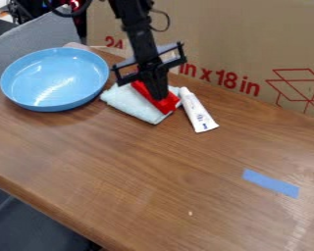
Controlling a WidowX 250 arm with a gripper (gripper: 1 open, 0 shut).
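My black gripper (156, 84) is lowered over a red object (164, 102), its tip covering part of that object; whether anything is between its fingers is hidden. The red object lies on a folded white cloth (130, 105). A white tube (198, 112) lies just right of the cloth. A blue bowl (52, 76) stands to the left.
A cardboard box (243, 44) forms the back wall behind the wooden table (146, 186). A strip of blue tape (270, 183) lies at the right. The front and right of the table are otherwise clear. A grey object (28, 35) sits at the back left.
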